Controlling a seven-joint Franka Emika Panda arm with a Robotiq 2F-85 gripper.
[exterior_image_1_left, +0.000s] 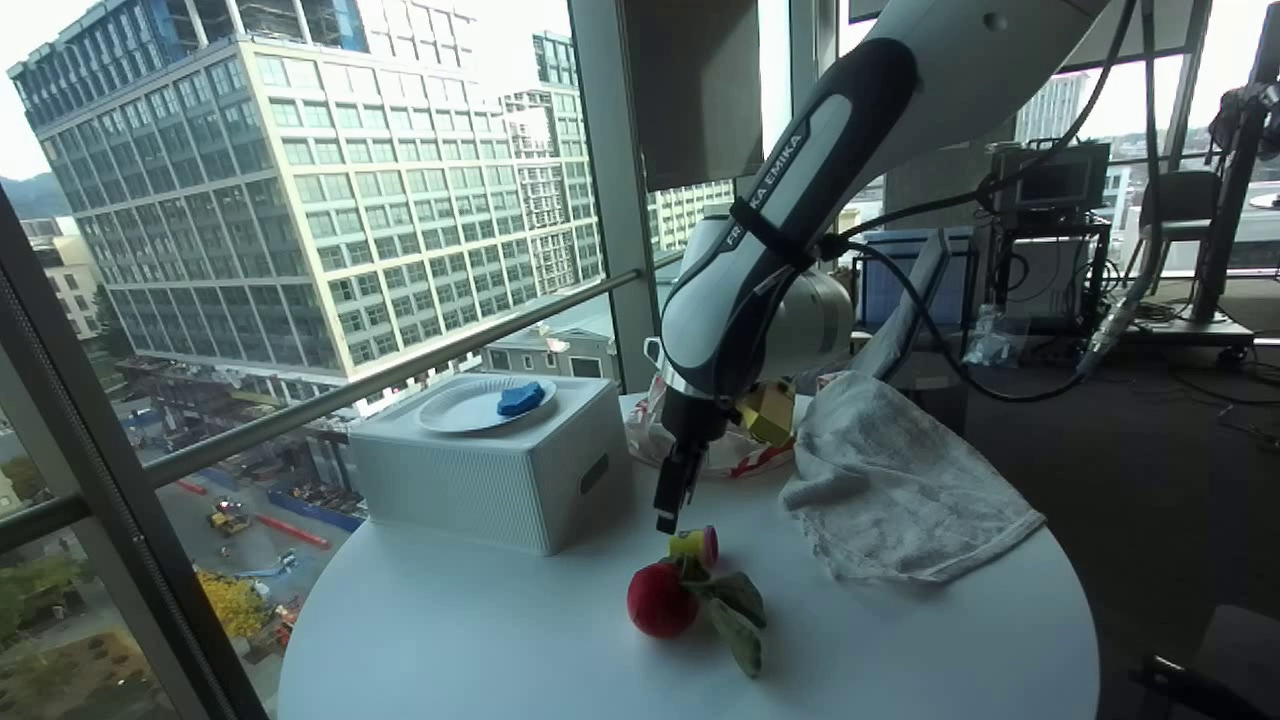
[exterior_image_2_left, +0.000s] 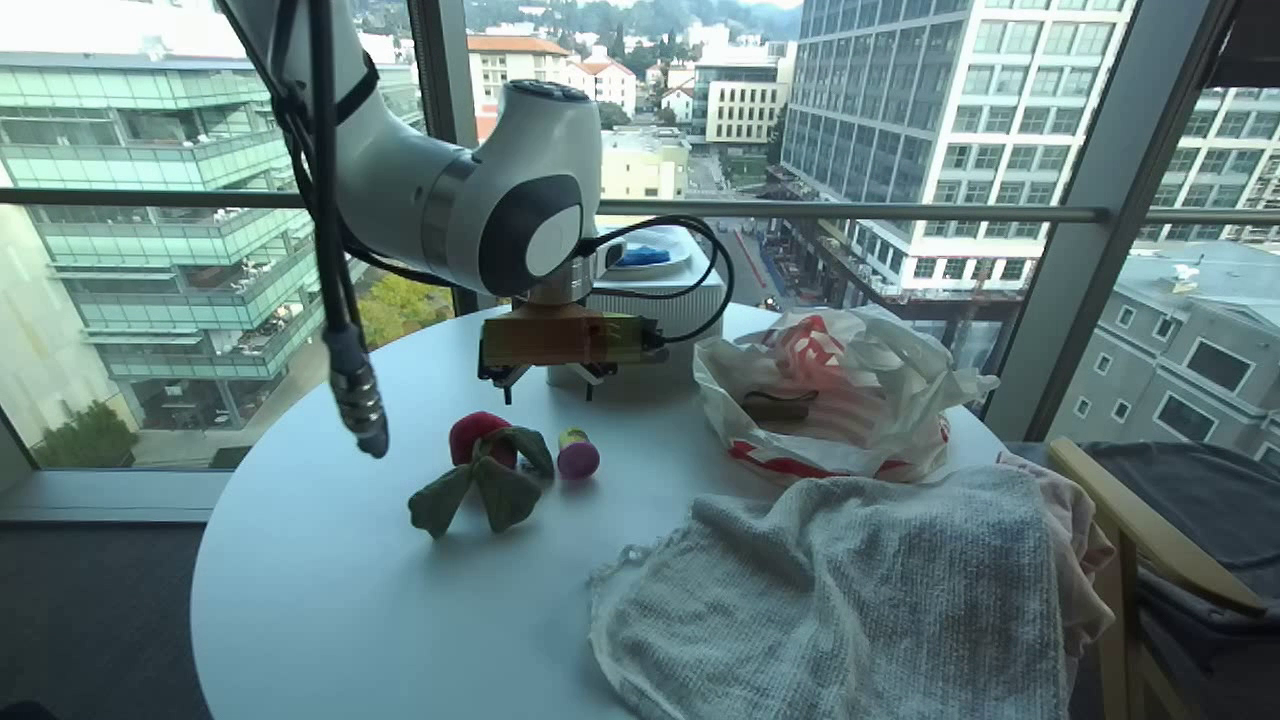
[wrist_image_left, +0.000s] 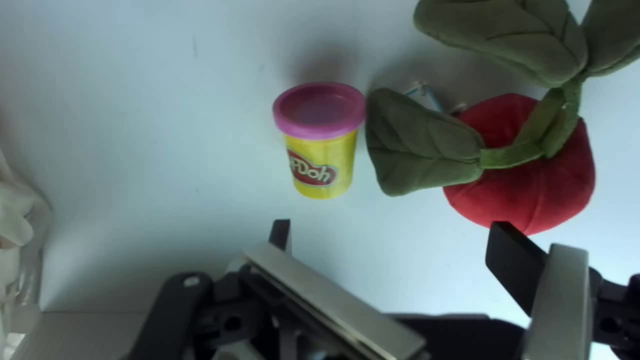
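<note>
A yellow Play-Doh can with a purple lid is on its side, its lid turned toward the second exterior view. Beside it on the round white table is a red plush fruit with green leaves; one leaf comes close to the lid. My gripper is open, its fingers wide apart and nothing between them. In the first exterior view the gripper is above and just behind the can. In the second, both fingertips hang over the table beyond the can.
A white ribbed box stands at the window side, with a white plate and a blue item on top. A plastic bag and a grey cloth cover the other side. The table's near part is clear.
</note>
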